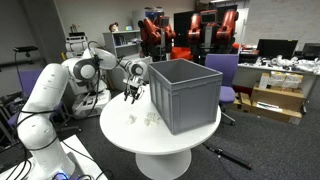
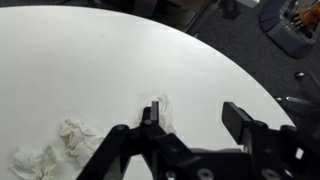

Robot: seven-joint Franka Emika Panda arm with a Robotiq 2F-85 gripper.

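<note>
My gripper hangs over the white round table with its fingers apart, so it is open, and no object shows between the fingertips. Just behind the left finger [image 2: 150,116] lies a crumpled white paper [image 2: 166,112], partly hidden by it. Two more white wads, one crumpled paper [image 2: 79,138] and another paper [image 2: 34,161], rest on the table to the left. In the exterior view the gripper [image 1: 133,95] is above the table's far left part, with pale papers [image 1: 152,118] on the surface nearer the camera.
A large grey bin [image 1: 190,97] stands on the right half of the round table [image 1: 160,140], to the right of the gripper. The table's front is clear. Behind are a purple office chair [image 1: 222,72] and shelves with boxes [image 1: 277,100].
</note>
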